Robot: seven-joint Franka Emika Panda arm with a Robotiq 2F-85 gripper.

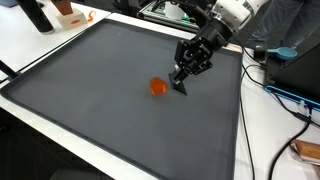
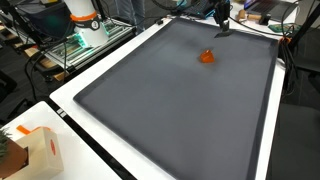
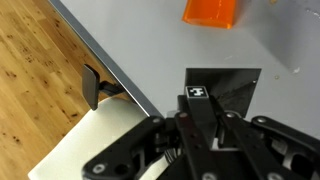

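Note:
A thin, dark, squarish piece [image 3: 238,88] shows at the tips of my gripper, which is shut on it. In exterior view 1 the gripper [image 1: 176,76] is over the right part of the grey table, with the dark piece [image 1: 179,87] below it. Whether the piece touches the tabletop, I cannot tell. An orange object [image 1: 158,86] rests close beside it, apart from the gripper. The orange object [image 3: 210,10] is cut off by the top edge of the wrist view.
Apart from the orange object, the grey tabletop [image 2: 170,100] is bare, with wide free room. Its light border [image 1: 75,139] runs along the edge. Cables [image 1: 270,91] lie beyond the right side. A wooden floor [image 3: 40,80] shows past the table edge.

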